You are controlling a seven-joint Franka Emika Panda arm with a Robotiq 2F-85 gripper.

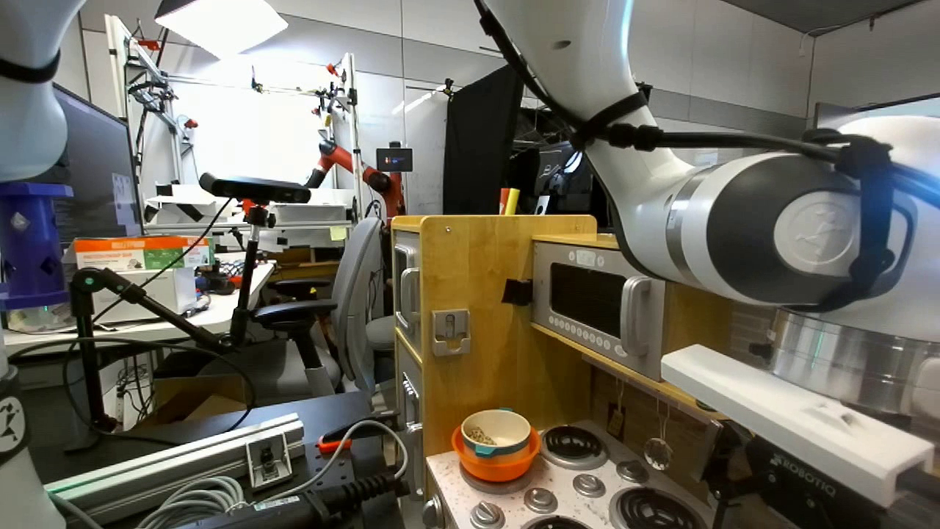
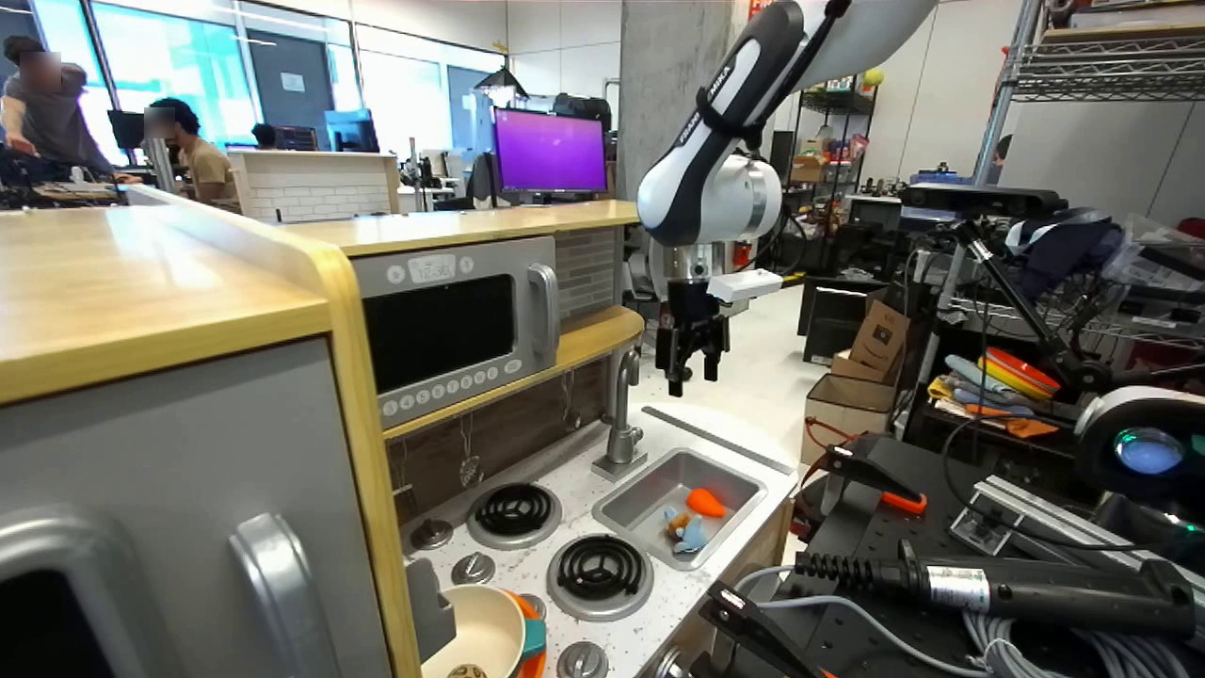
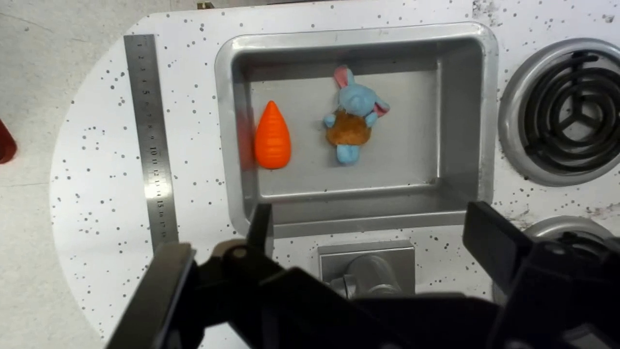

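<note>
Below me in the wrist view, an orange carrot-like toy (image 3: pixel 272 137) lies along the left side of the grey sink (image 3: pixel 401 174). To its right in the basin is a small blue plush animal (image 3: pixel 349 120) with pink ears and a brown body. My gripper stands open, its fingers wide apart with nothing between them. In exterior view 2 the gripper (image 2: pixel 695 379) hangs pointing down, clear of the counter, beyond the faucet (image 2: pixel 623 412). Exterior view 1 shows the gripper only in part at the right edge.
A cream bowl (image 1: pixel 498 430) with small pieces inside is nested in an orange bowl (image 1: pixel 496 466) on a burner. The faucet base (image 3: pixel 366 270) stands close to the sink's edge. A steel ruler (image 3: pixel 152 139) lies left of the sink. The microwave (image 2: pixel 452 316) sits on the shelf above.
</note>
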